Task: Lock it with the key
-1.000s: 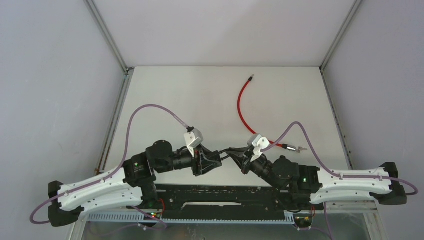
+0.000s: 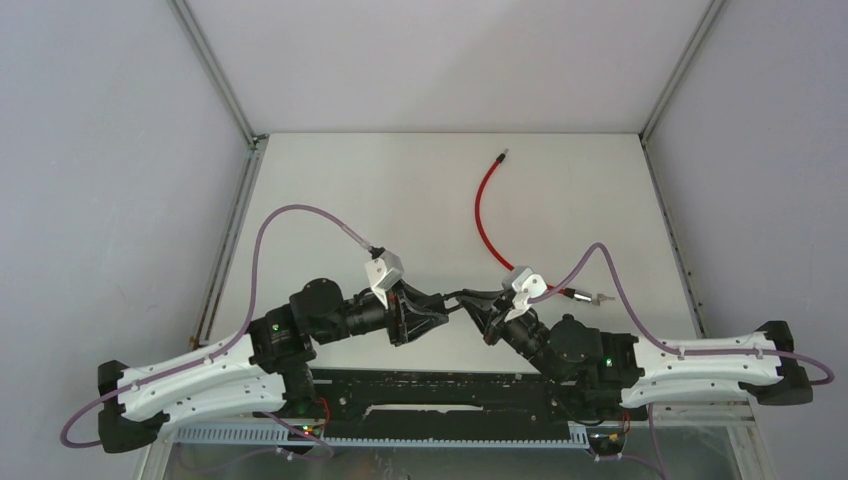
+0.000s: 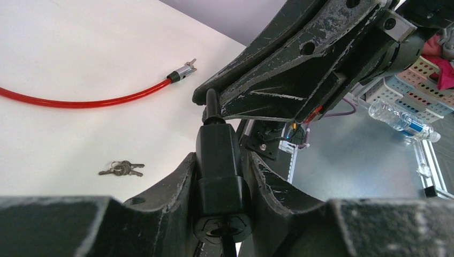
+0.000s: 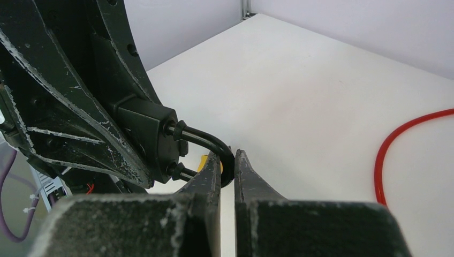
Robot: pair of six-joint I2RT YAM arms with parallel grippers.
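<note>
Held above the table between both arms is a padlock with a black body [image 3: 218,152] and a black U-shaped shackle [image 4: 214,140]. My left gripper [image 2: 436,308] is shut on the body, a finger at each side. Pinching the curved end of the shackle, my right gripper [image 2: 468,300] is shut as well. Both shackle legs reach the body's face in the right wrist view, a little bright metal showing there; how deep they sit cannot be told. A small ring of keys [image 3: 123,168] lies on the white table in the left wrist view.
A red cable [image 2: 480,212] with a metal end piece [image 2: 583,295] lies on the right half of the table. Open white surface stretches behind the arms. The table's front edge runs just below the grippers.
Both grippers, joined through the padlock, have shifted only slightly, a touch to the right and up in the top view. Each keeps its hold; the red cable is unmoved.
</note>
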